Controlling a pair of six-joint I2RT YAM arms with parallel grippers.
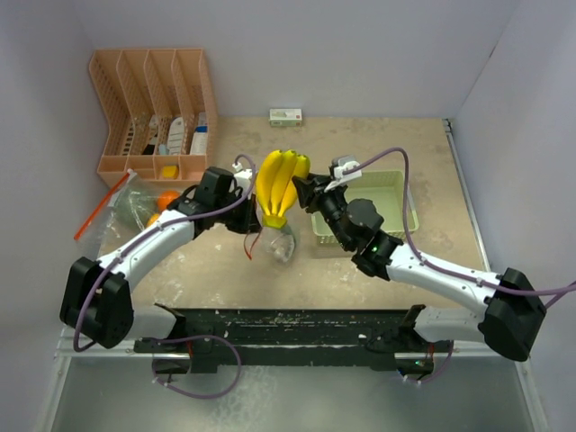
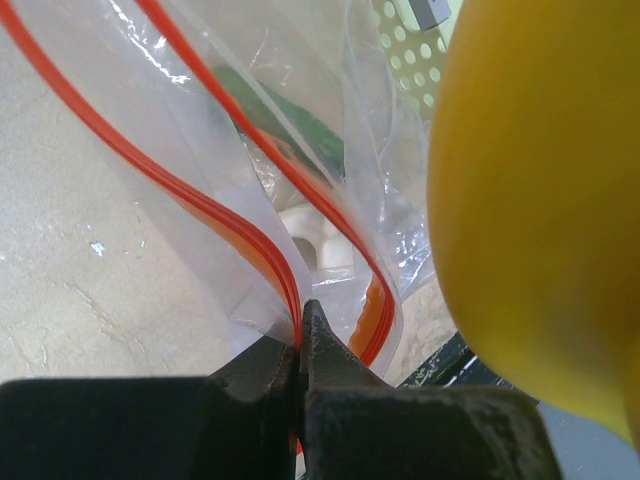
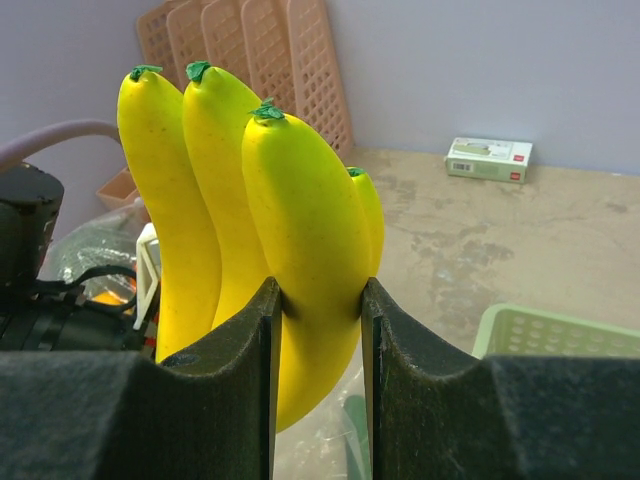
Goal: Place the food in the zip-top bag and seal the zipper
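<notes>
In the left wrist view, my left gripper is shut on the red-edged rim of the clear zip top bag (image 2: 180, 110). The bag's mouth gapes beyond the fingers, and inside show a green item (image 2: 300, 125) and a white curved piece (image 2: 318, 238). A yellow banana bunch (image 3: 300, 190) is pinched by my right gripper, one banana between the fingers. From above, the bunch (image 1: 278, 180) hangs stem end down right beside the left gripper (image 1: 249, 214), hiding part of the bag (image 1: 281, 245). Whether the bananas touch the bag, I cannot tell.
Behind my right arm stands a pale green basket (image 1: 387, 191). Another red-zippered clear bag (image 1: 121, 202) with orange items lies at far left, below a tan divided rack (image 1: 153, 67). A small box (image 1: 285, 117) sits at the back. The table's front middle is clear.
</notes>
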